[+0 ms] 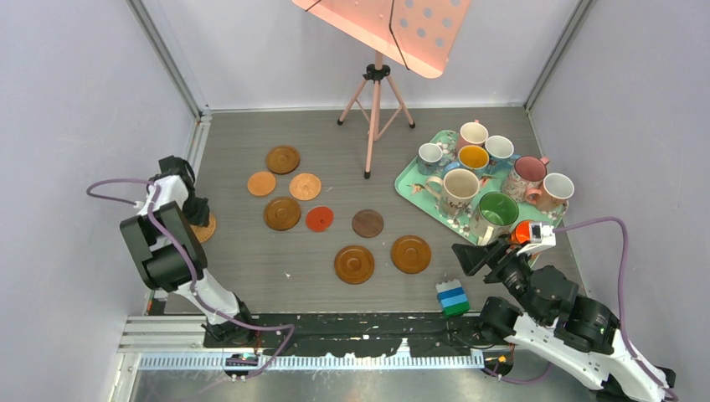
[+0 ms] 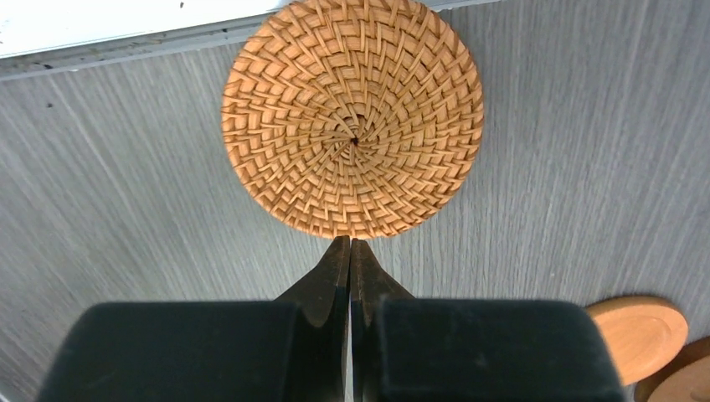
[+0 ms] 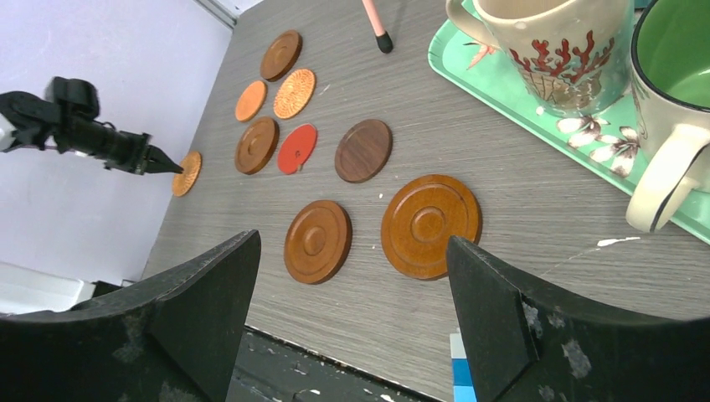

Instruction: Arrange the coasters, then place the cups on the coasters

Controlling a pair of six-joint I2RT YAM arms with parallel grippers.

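A woven rattan coaster (image 2: pixel 352 109) lies at the left table edge, with my left gripper shut just beside it, nothing visible between its fingers; in the top view the arm partly covers that coaster. My right gripper stands open and empty at the lower right, near the cups on the green tray (image 3: pixel 494 84). These include a cream coral-patterned mug (image 3: pixel 569 67) and a green-lined mug (image 3: pixel 674 142). Several other coasters, wooden, orange and one red (image 1: pixel 319 219), lie across the middle.
A pink stand (image 1: pixel 371 134) stands at the back centre. Coloured blocks (image 1: pixel 452 297) sit near the front edge below the right-hand coasters. Walls bound the table on both sides and at the back. Bare table shows at front left.
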